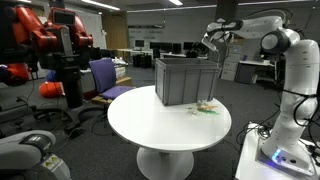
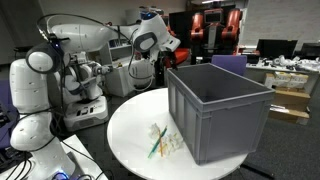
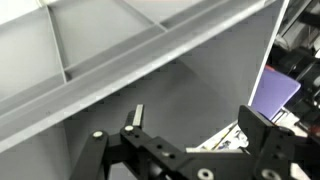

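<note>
A tall grey bin (image 1: 186, 84) stands at the far side of the round white table (image 1: 150, 120); in the second exterior view the bin (image 2: 196, 125) shows its open top. Above its rim is my gripper (image 1: 206, 45), apart from the bin. The wrist view has the gripper open, its dark fingers spread and nothing between them. Below them passes the bin's pale rim (image 3: 100, 82), running diagonally. Several small pale, green and orange items (image 2: 164, 141) lie on the table beside the bin; they are too small to identify.
A purple office chair (image 1: 105, 76) stands beyond the table, and a red-and-black machine (image 1: 55, 40) is at the left. Most of the tabletop is bare. Desks with monitors line the background.
</note>
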